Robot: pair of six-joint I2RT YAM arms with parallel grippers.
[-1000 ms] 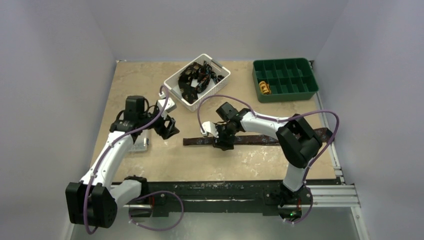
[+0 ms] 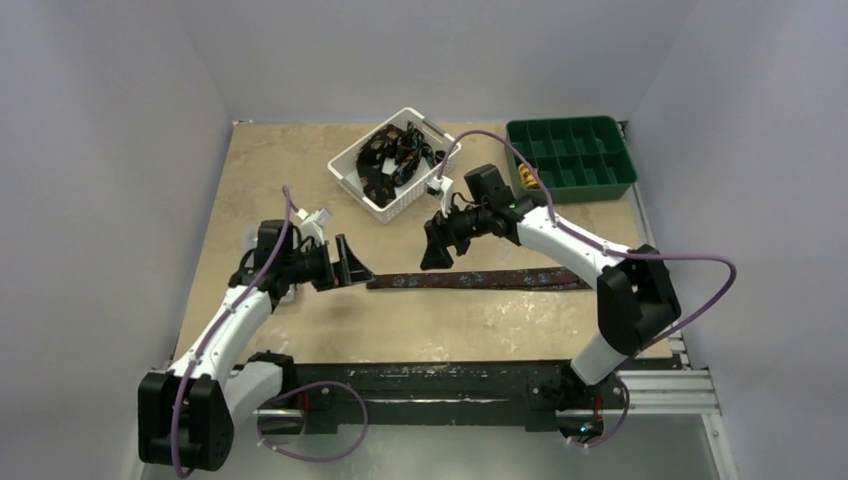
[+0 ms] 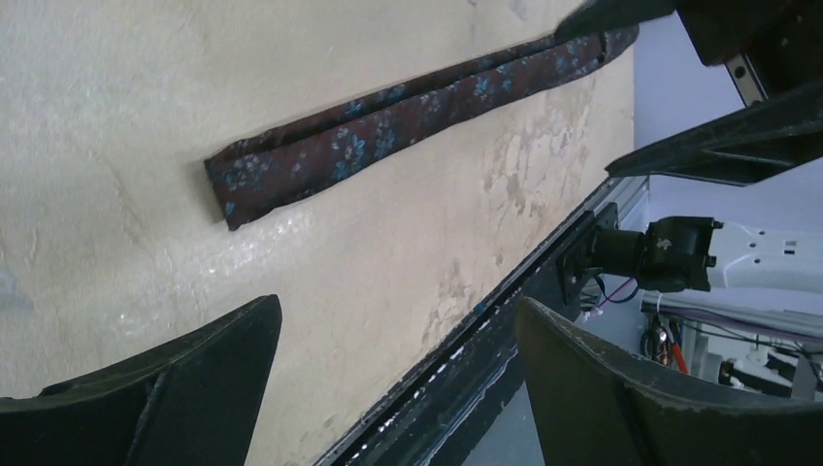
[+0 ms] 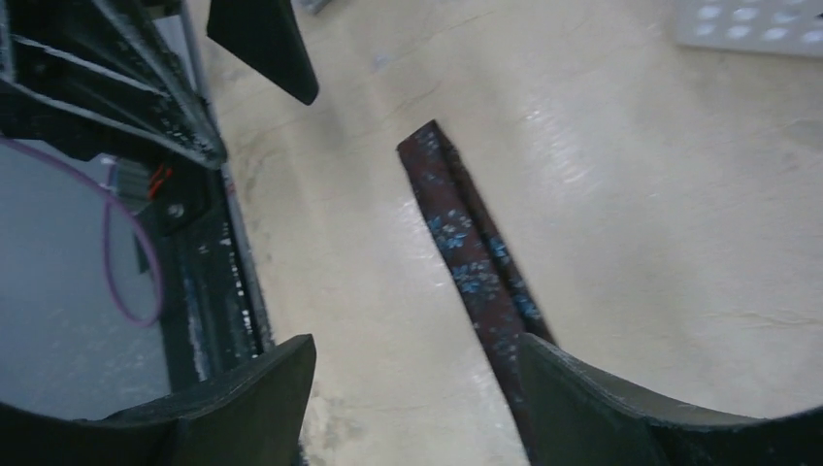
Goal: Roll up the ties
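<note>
A dark brown tie (image 2: pixel 470 280) with blue flowers lies flat and folded lengthwise across the table, its narrow end at the left in the top view. My left gripper (image 2: pixel 350 262) hangs open beside that end (image 3: pixel 252 184), slightly above and left of it, with nothing between its fingers. My right gripper (image 2: pixel 437 250) is open above and just behind the tie (image 4: pixel 466 262), also holding nothing. The tie's far right part is partly behind the right arm in the top view.
A white basket (image 2: pixel 345 170) of dark ties sits at the back. Behind right is a green divided box (image 2: pixel 585 150) with a yellow roll inside. A clear object lies under the left arm. The front of the table is clear.
My left gripper has moved down and right toward the tie's end. My right gripper has risen off the tie and moved back.
</note>
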